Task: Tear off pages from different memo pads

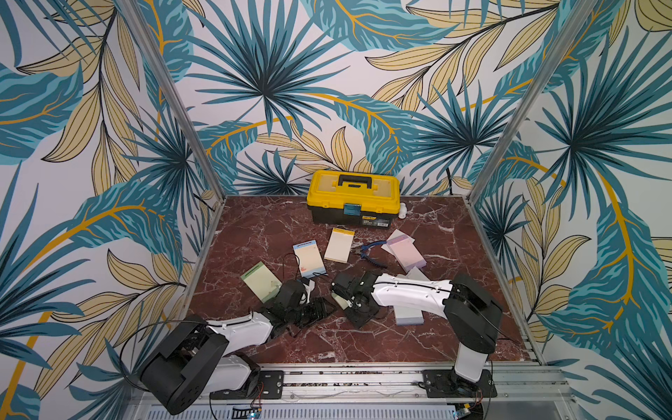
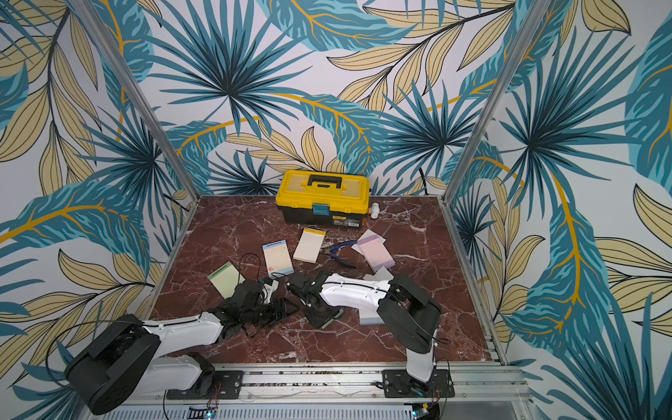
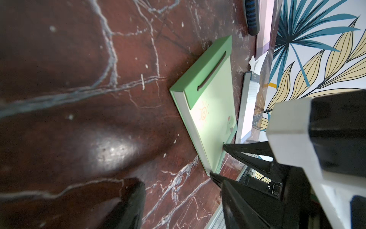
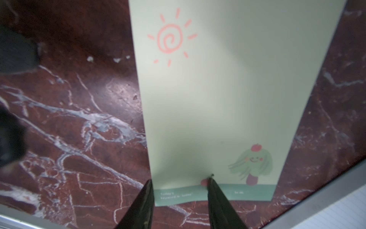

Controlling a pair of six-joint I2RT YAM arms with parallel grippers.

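A green memo pad (image 3: 207, 99) with a sun drawing lies on the marble table. In the right wrist view its page (image 4: 228, 95) fills the middle, and my right gripper stands open at its lower edge, one fingertip over the printed strip. In the left wrist view my left gripper is open above bare marble beside the pad, with the right gripper's fingers at the pad's end. Other pads lie around: green (image 1: 260, 281), blue-edged (image 1: 309, 258), yellow-edged (image 1: 339, 244), pink (image 1: 404, 250) and a pale one (image 2: 371, 315) partly under the right arm.
A yellow toolbox (image 1: 353, 192) stands at the back with a small white object (image 2: 374, 210) beside it. Blue-handled pliers (image 2: 343, 246) lie among the pads. Bare table is at the back left and far right.
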